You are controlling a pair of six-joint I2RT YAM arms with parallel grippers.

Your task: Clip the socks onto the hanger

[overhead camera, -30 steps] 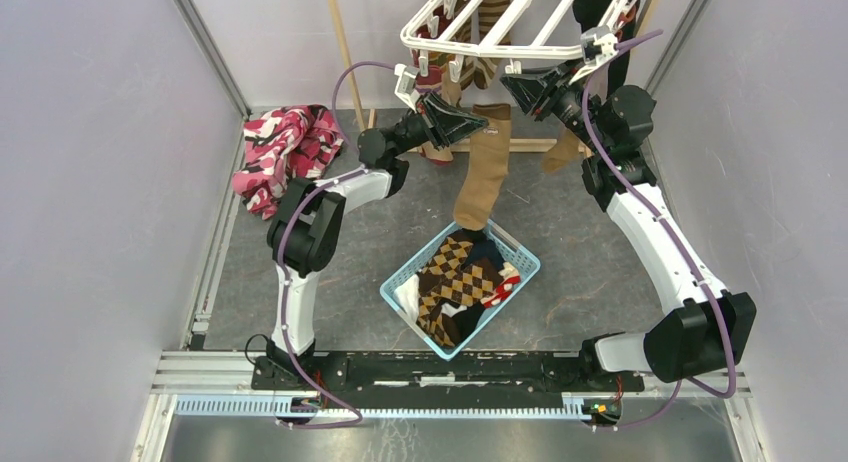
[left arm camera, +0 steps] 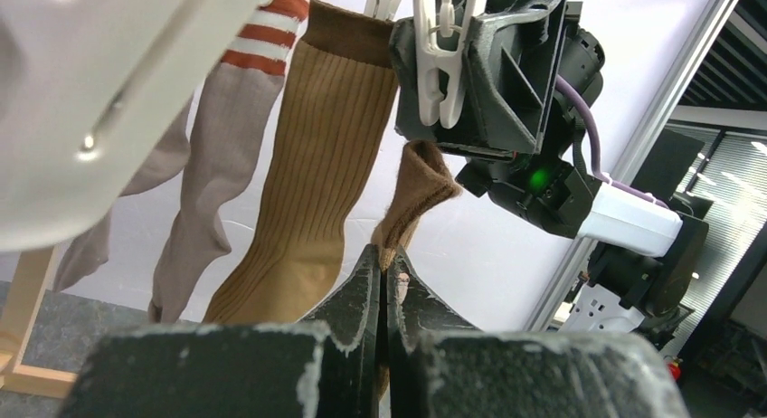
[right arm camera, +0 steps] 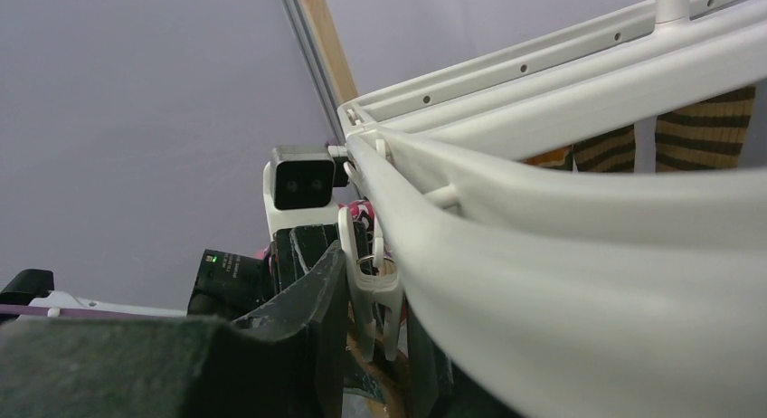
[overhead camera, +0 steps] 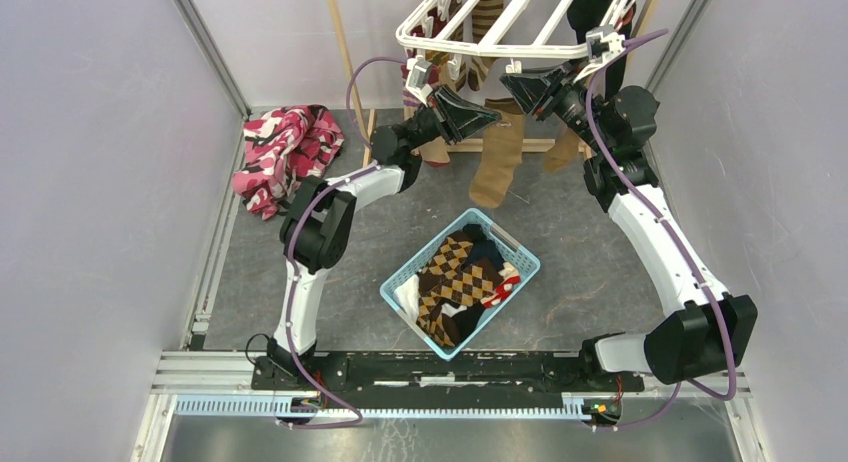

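Observation:
A tan-brown sock (overhead camera: 497, 169) hangs from my left gripper (overhead camera: 498, 115), which is shut on it near the cuff. Up close in the left wrist view, the folded cuff of this sock (left arm camera: 414, 194) sticks up past the fingertips, just below a white clip (left arm camera: 441, 61) and apart from its fingers. My right gripper (overhead camera: 510, 82) is shut on that clip at the front bar of the white hanger (overhead camera: 490, 50). In the right wrist view the clip (right arm camera: 373, 291) sits between the fingers, its lower prongs slightly parted.
Other socks hang on the rack, among them a ribbed tan one (left arm camera: 312, 156) and a grey one with red stripes (left arm camera: 231, 119). A blue basket (overhead camera: 395, 300) of socks stands on the floor. Patterned red cloth (overhead camera: 290, 152) lies at left.
My left gripper has moved a little right and toward the hanger, carrying the sock. The sock's lower end has swung about. My right arm has stayed nearly still.

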